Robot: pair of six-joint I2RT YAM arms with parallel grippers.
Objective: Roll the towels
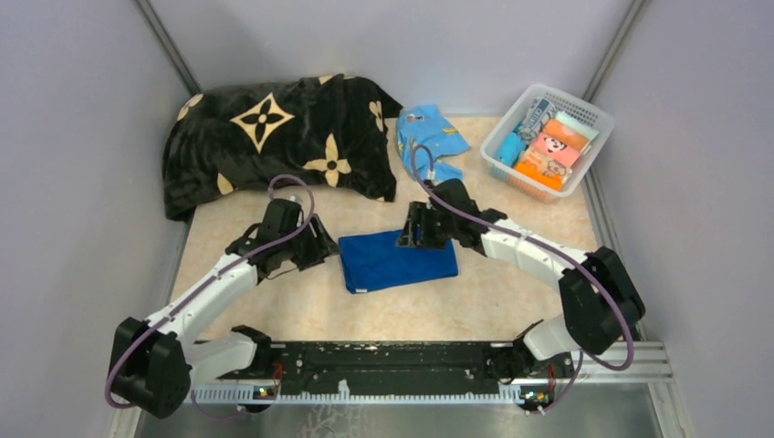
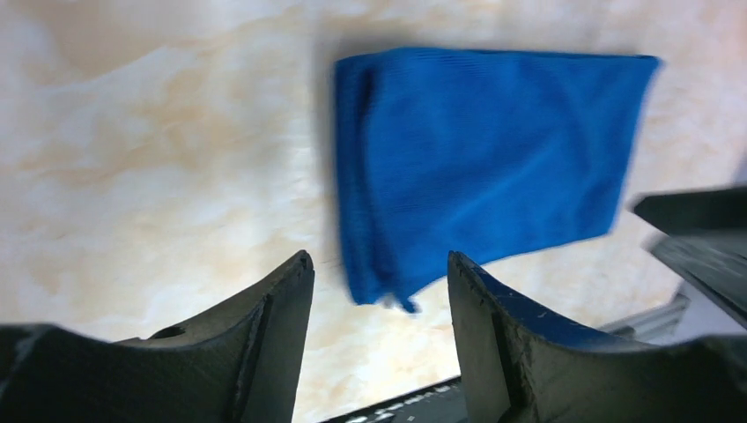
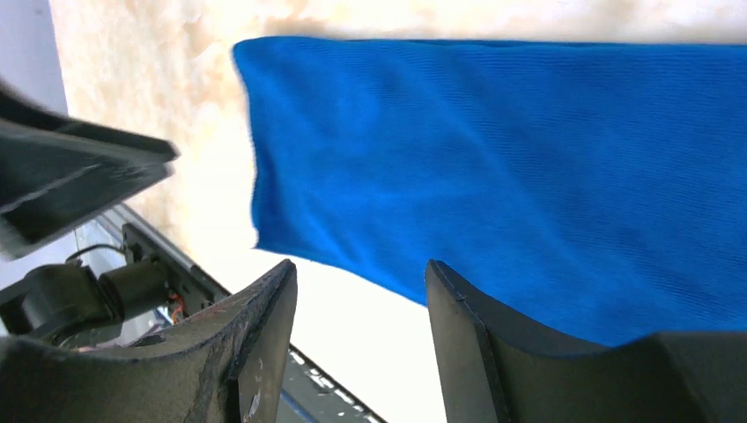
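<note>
A blue towel lies folded into a flat rectangle in the middle of the table. Along its left edge a narrow strip is turned over, with a small pale tag showing near the front corner. Just left of that edge stands my left gripper, open and empty. My right gripper is above the towel's back part, hiding some of it; its fingers are apart with nothing between them. In the right wrist view the towel looks smooth, its left end flat on the table.
A dark patterned blanket is heaped at the back left. Beside it a light blue printed cloth lies crumpled. At the back right stands a white basket holding several rolled towels. Front and right table areas are bare.
</note>
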